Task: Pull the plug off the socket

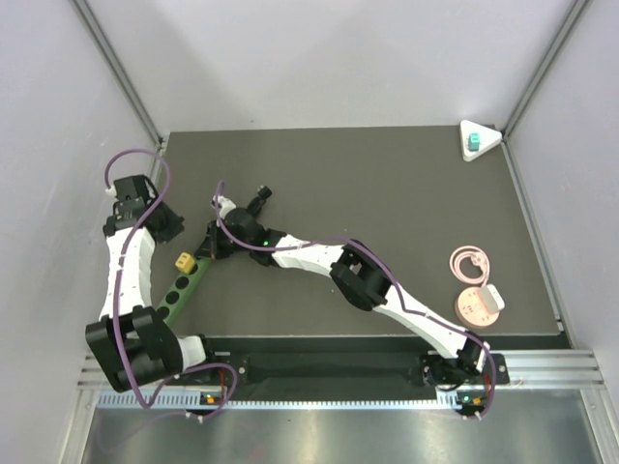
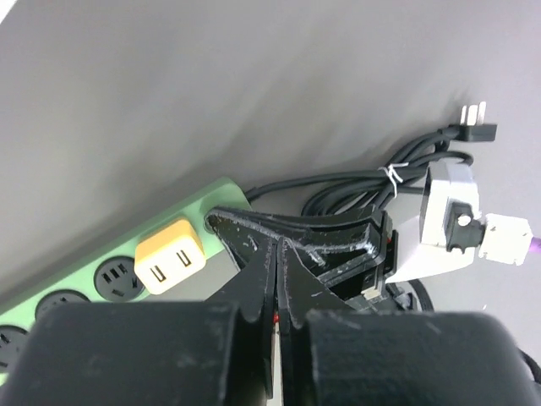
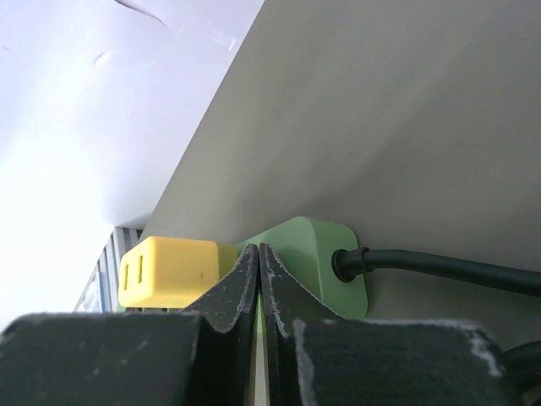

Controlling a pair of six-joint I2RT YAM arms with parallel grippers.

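Observation:
The yellow plug sits on the end part of the green socket strip, its two slots facing up. In the top view the plug is at the left, clear of both arms. My left gripper is shut with nothing between its fingertips; in the top view this gripper hangs above and left of the plug. My right gripper is also shut, its tips against or just over the strip's corded end, beside the plug. Whether its tips press on the strip cannot be told.
A coiled black cord with a pronged end lies past the strip's end. At the far right of the table are a pink corded round socket and a white triangular piece. The table's middle is free beyond the right arm.

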